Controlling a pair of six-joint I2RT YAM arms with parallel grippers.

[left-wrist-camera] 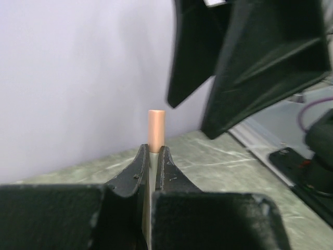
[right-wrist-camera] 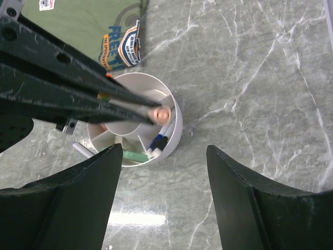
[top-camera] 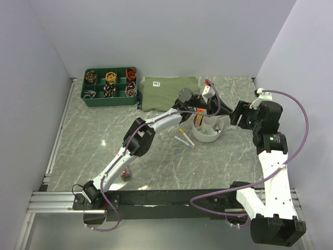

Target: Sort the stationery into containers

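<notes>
My left gripper is shut on a slim white marker with a peach-orange end (left-wrist-camera: pixel 156 129). In the right wrist view that orange end (right-wrist-camera: pixel 162 115) pokes out past the left fingertips (right-wrist-camera: pixel 148 119), above the white round divided container (right-wrist-camera: pixel 178 130). My right gripper (top-camera: pixel 235 118) stands just to the right, fingers apart and facing the marker's end; its dark fingers (left-wrist-camera: pixel 268 62) rise beyond the marker in the left wrist view. Nothing is between them. Inside the container lie a green item (right-wrist-camera: pixel 134 156) and a blue-and-black pen (right-wrist-camera: pixel 157 141). Two markers (top-camera: pixel 184 141) rest on the table beside it.
A green compartment box (top-camera: pixel 112 102) with rolled items stands at back left. The folded olive cloth (top-camera: pixel 164 94) lies behind the container. Near the front left is a small reddish item (top-camera: pixel 125 173). Table space right of the container is free.
</notes>
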